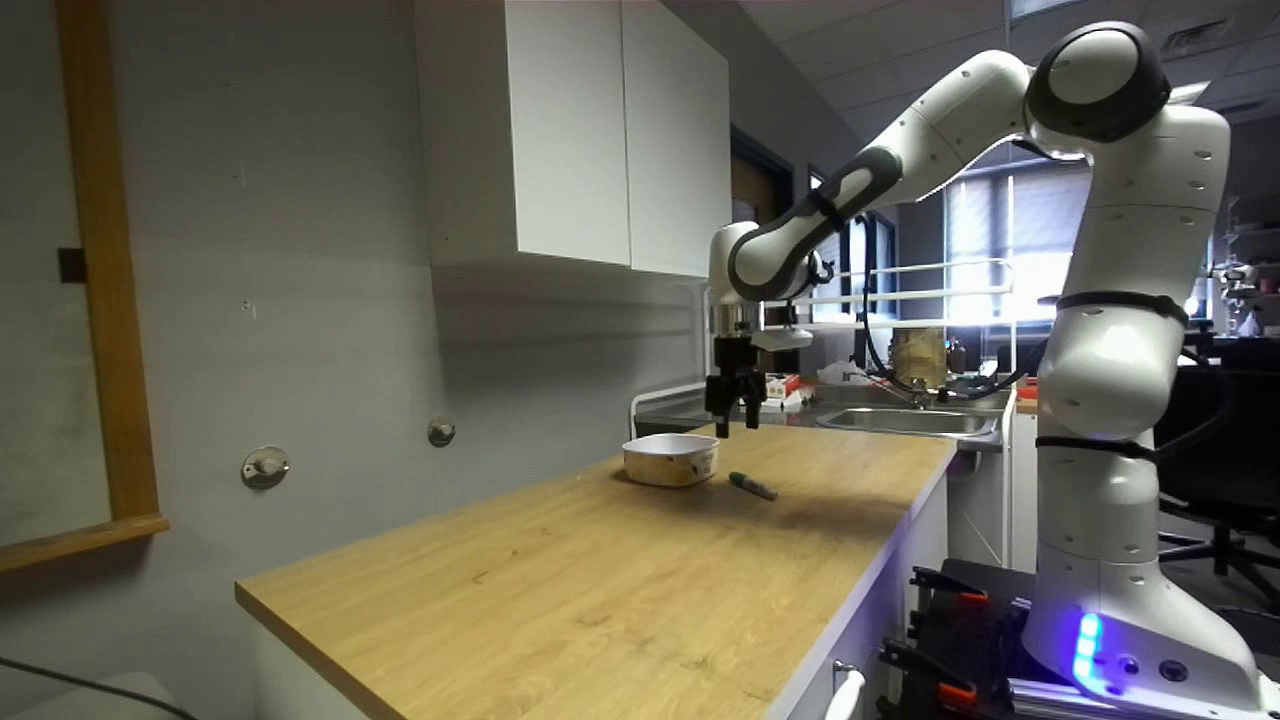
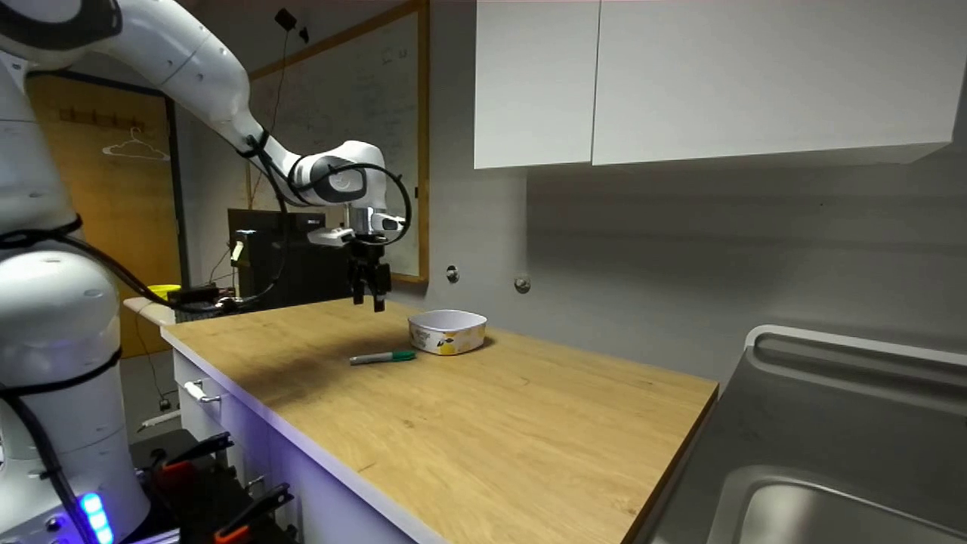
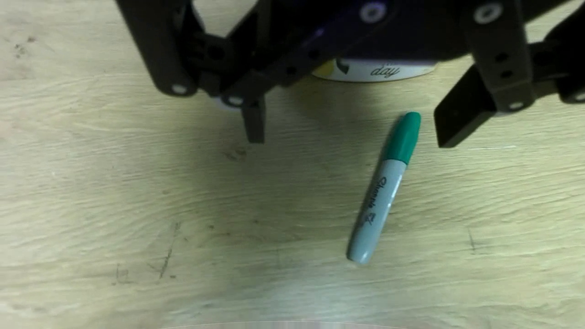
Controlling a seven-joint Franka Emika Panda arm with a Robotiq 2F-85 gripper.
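Note:
A grey marker with a green cap (image 3: 382, 189) lies flat on the wooden counter, its capped end toward the bowl. The same marker (image 2: 382, 357) rests just beside the white bowl with a lemon pattern (image 2: 448, 332), which stands upright. My gripper is open above the counter, its fingers wide apart with nothing between them. In the wrist view the marker's cap lies below the gap, closer to the right finger (image 3: 464, 109). Most of the bowl (image 3: 378, 71) is hidden there behind the gripper. From outside, the gripper (image 1: 738, 430) hangs higher than the bowl's rim.
Broad bare stretches of the wooden counter (image 1: 576, 570) surround the bowl and marker. White cabinets (image 2: 725, 77) hang on the wall above. A metal sink (image 1: 908, 420) adjoins the counter's far end in exterior view 1.

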